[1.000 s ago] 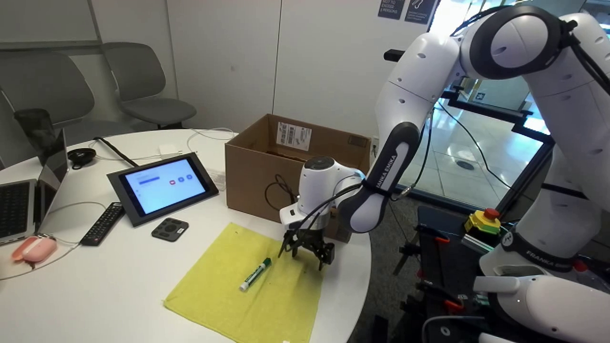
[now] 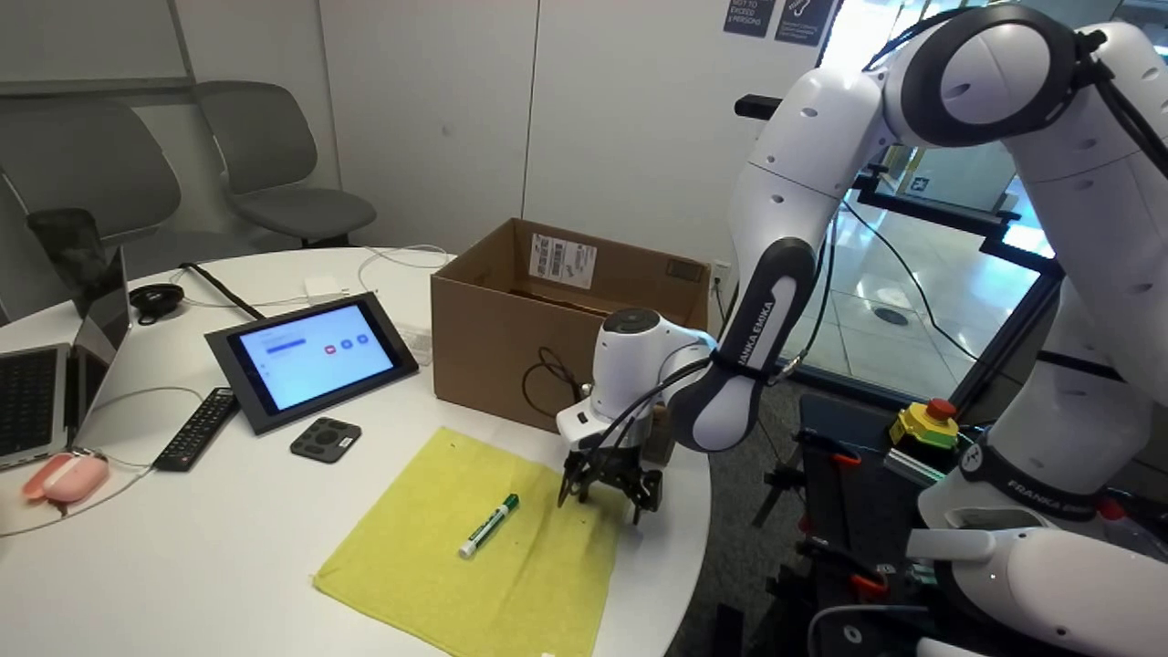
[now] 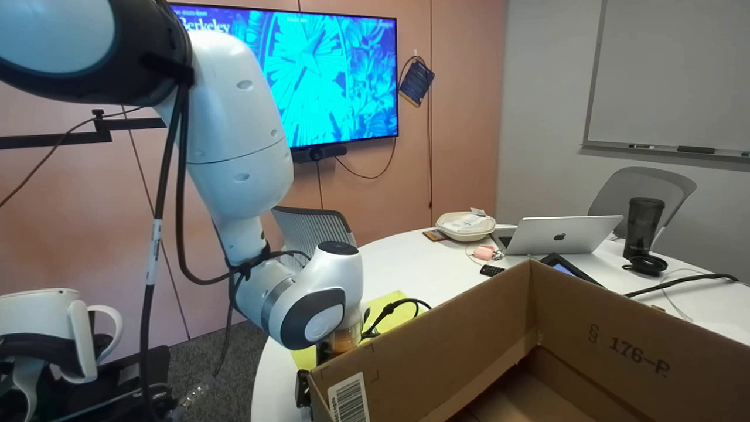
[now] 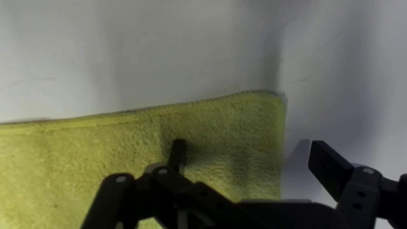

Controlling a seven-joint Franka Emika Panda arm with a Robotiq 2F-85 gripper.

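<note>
A yellow cloth (image 2: pixel 438 526) lies flat on the white table, with a green and white marker (image 2: pixel 489 526) resting on it. Over the cloth's corner nearest the box stands my gripper (image 2: pixel 610 509), pointing down and open. In the wrist view one fingertip (image 4: pixel 177 152) is above the yellow cloth (image 4: pixel 213 133), while the other fingertip (image 4: pixel 330 168) is past its side edge, over bare table. Nothing is held between them. Whether the fingertips touch the surface is hard to tell. The marker is out of the wrist view.
An open cardboard box (image 2: pixel 515 350) stands close behind the gripper. A tablet (image 2: pixel 318 350), a remote (image 2: pixel 197 429), a small black control pad (image 2: pixel 325 439) and a laptop (image 2: pixel 44 383) occupy the table's left. Bare table lies in front of them. The table's rounded edge is near the gripper's right.
My gripper has shifted a little to the right in the first exterior view, toward the cloth's corner. Cloth, marker and box have stayed in place.
</note>
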